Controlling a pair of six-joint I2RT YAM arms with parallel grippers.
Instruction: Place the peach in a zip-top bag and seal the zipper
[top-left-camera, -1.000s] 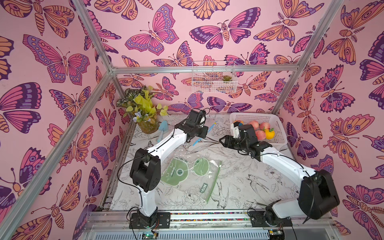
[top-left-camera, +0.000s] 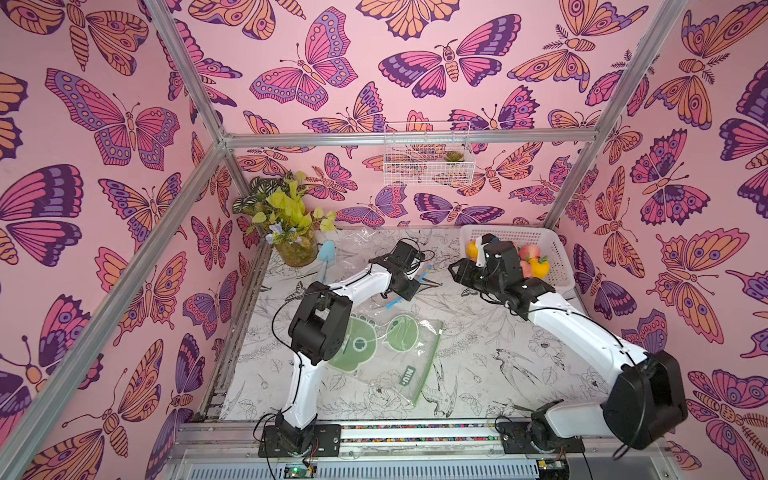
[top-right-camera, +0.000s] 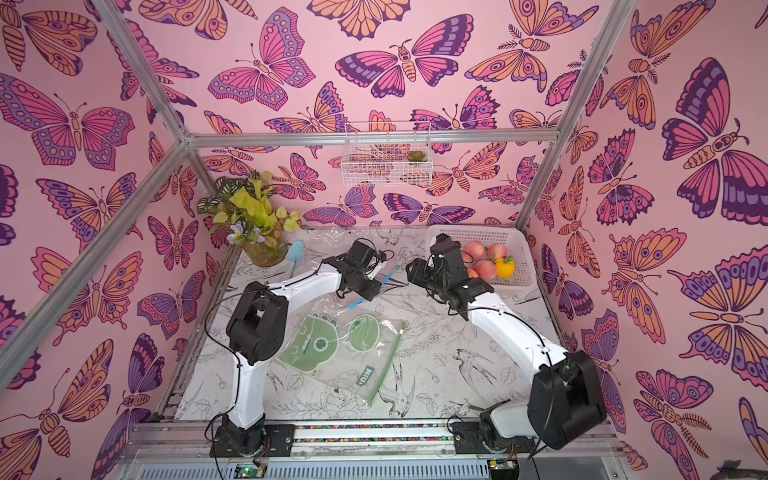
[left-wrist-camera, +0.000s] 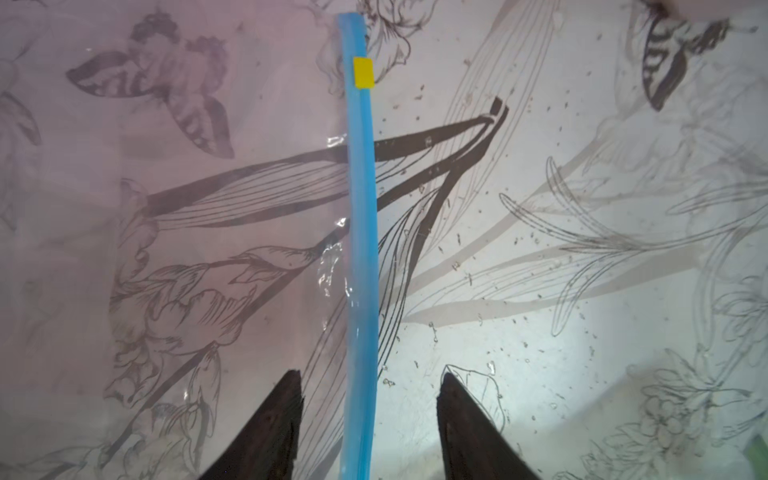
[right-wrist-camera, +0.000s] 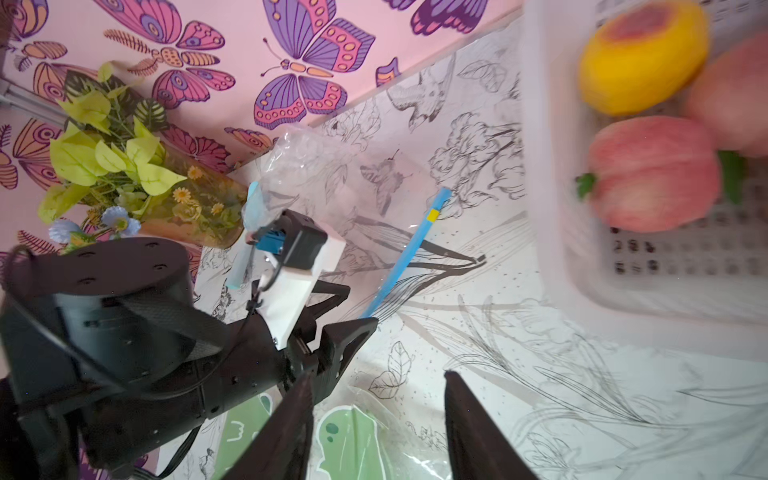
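A clear zip bag lies flat on the table, its blue zipper strip (left-wrist-camera: 362, 208) with a yellow slider (left-wrist-camera: 364, 73) at the far end in the left wrist view. My left gripper hovers over the near end of that strip, its fingers apart on either side of it, holding nothing. Peaches (right-wrist-camera: 654, 172), seen in the right wrist view, sit in the white basket (right-wrist-camera: 564, 264). To the left of the basket my right gripper hangs above the table, its fingers parted and empty.
A green-printed bag lies on the front middle of the table. A potted plant (top-left-camera: 292, 216) stands at the back left, near a light-blue spatula (top-left-camera: 326, 252). The front right of the table is clear.
My left gripper has come forward and a little right, toward the near end of the blue strip. The right gripper has risen slightly and turned a little.
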